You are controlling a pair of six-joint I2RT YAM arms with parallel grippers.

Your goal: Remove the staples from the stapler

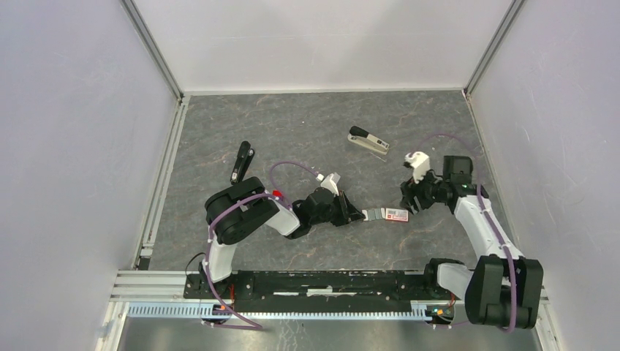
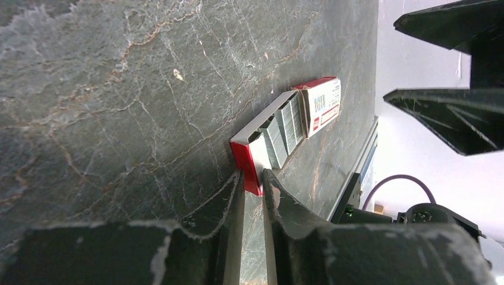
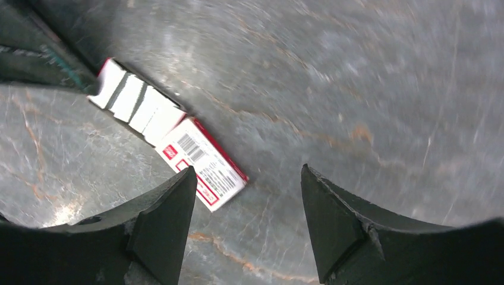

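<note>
A staple box lies on the table between my arms, its white sleeve with red markings and a barcode. From the sleeve the inner tray stands slid out, showing grey staple blocks. My left gripper is shut on the tray's red-and-white end. Open and empty, my right gripper is apart from the sleeve, at its right end in the top view. Farther back lies the stapler, pale with a black end, and a thin strip lies beside it.
A black tool lies at the left, behind the left arm. Bare grey tabletop spreads across the back and middle. White walls bound the sides.
</note>
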